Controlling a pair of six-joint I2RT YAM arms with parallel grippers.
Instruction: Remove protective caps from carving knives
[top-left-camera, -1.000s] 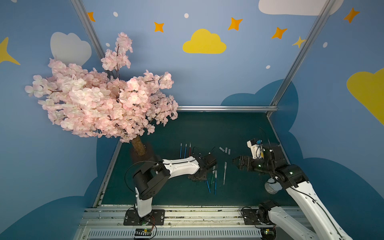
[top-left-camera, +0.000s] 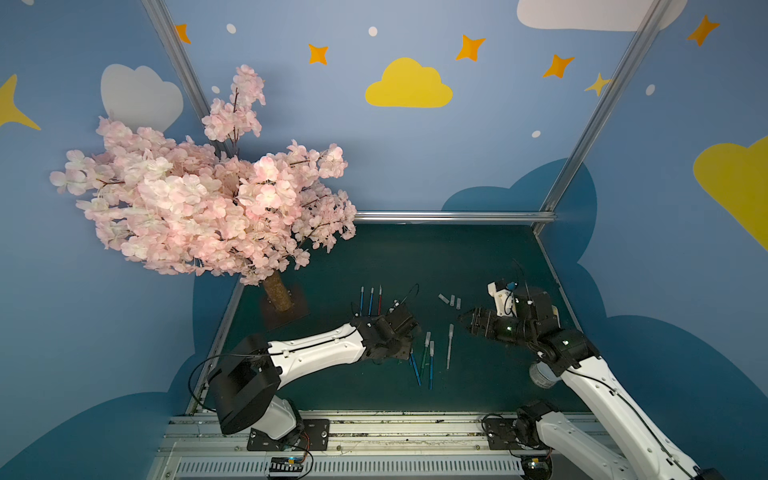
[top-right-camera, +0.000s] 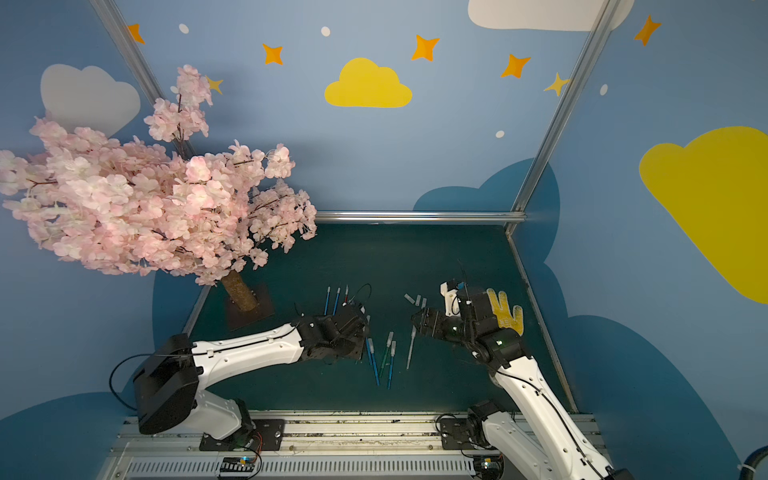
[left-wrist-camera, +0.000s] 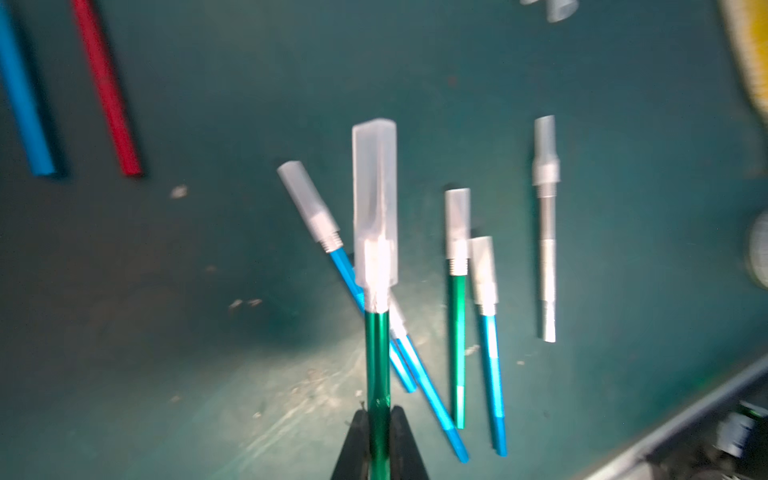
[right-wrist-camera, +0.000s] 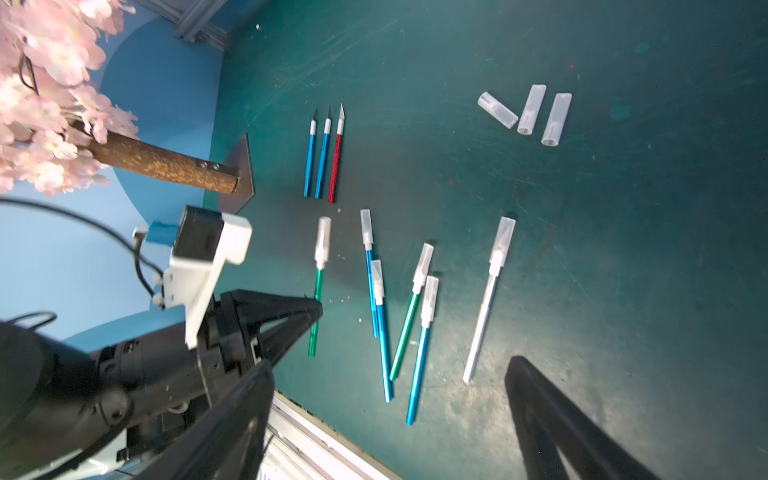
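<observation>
A green capped knife (left-wrist-camera: 377, 344) is upright in the left wrist view, its clear cap pointing away, with my left gripper shut on its handle. In the right wrist view, my left gripper holds that green knife above the table. My right gripper stands part open with nothing between its fingers. Capped knives lie below: two crossed blue ones (right-wrist-camera: 381, 320), a green one (right-wrist-camera: 406, 332), a blue one (right-wrist-camera: 419, 364) and a silver one (right-wrist-camera: 481, 320). Uncapped blue and red knives (right-wrist-camera: 335, 164) lie farther back.
Three loose clear caps (right-wrist-camera: 531, 109) lie on the table behind the silver knife. A blossom tree (top-left-camera: 276, 292) stands at the left. A yellow glove (top-right-camera: 505, 312) and a round container (top-left-camera: 544, 374) are on the right. The back of the table is clear.
My left arm has drawn back to the left, its gripper shifting left too. My right arm has moved slightly leftward.
</observation>
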